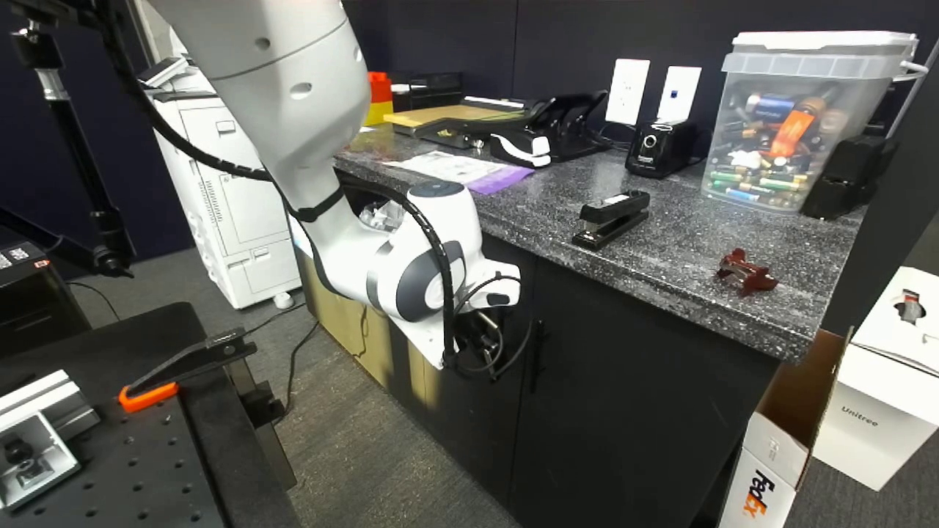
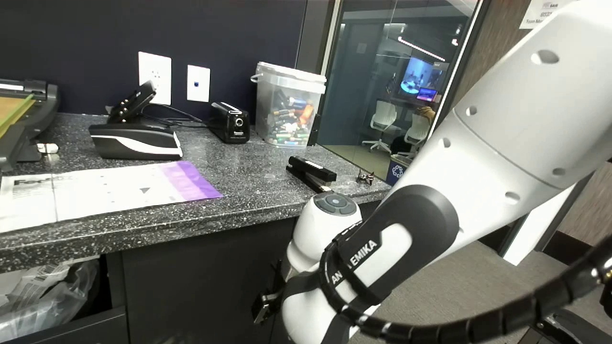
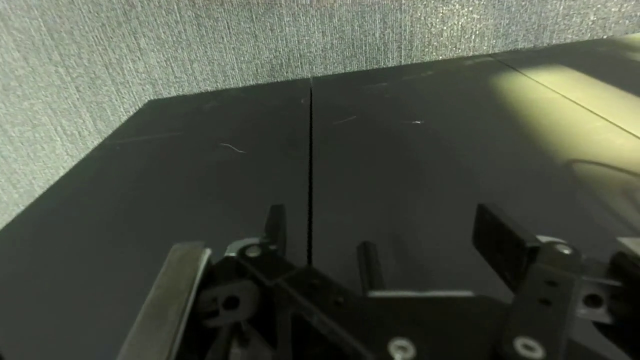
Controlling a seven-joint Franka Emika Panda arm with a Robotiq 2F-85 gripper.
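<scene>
Two black cabinet doors under the counter fill most of the wrist view, with a dark seam between them. A short black door handle stands just right of that seam, in the gap between my gripper's fingers. My gripper is open, one finger pad to each side of the handle, clear of it. In exterior view 1 the gripper is low before the doors, partly hidden by cables; the other door's handle shows to its right. In exterior view 2, part of the gripper shows against the dark cabinet.
The speckled counter overhangs the doors. On it are a stapler, a dark red clip and a battery bucket. A FedEx box stands at the counter's right end. Open floor lies before the cabinets.
</scene>
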